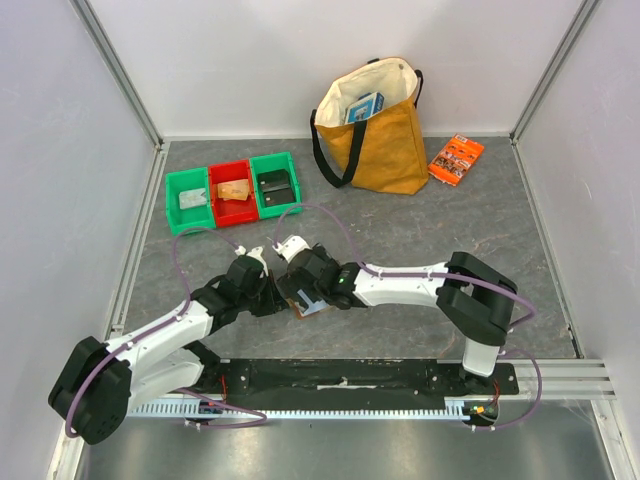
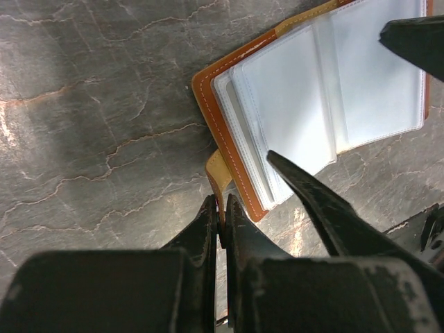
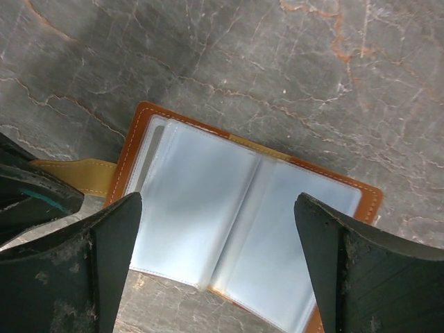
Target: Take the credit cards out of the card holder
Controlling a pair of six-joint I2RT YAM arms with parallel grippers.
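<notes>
Open flat on the table lies the brown card holder (image 1: 314, 303), with clear, milky sleeves (image 3: 198, 187) on both sides of its fold. Its tan strap (image 3: 78, 174) is pinched by my left gripper, which is shut on it at the holder's short edge. My right gripper is open above the sleeves, one finger (image 3: 114, 232) over the left sleeve and the other over the right one. Nothing shows held between its fingers. Whether cards sit inside the sleeves I cannot tell.
Green and red bins (image 1: 211, 197) stand at the back left, with small items inside. A yellow bag (image 1: 385, 150) and an orange packet (image 1: 456, 159) are at the back right. Bare table surrounds the holder.
</notes>
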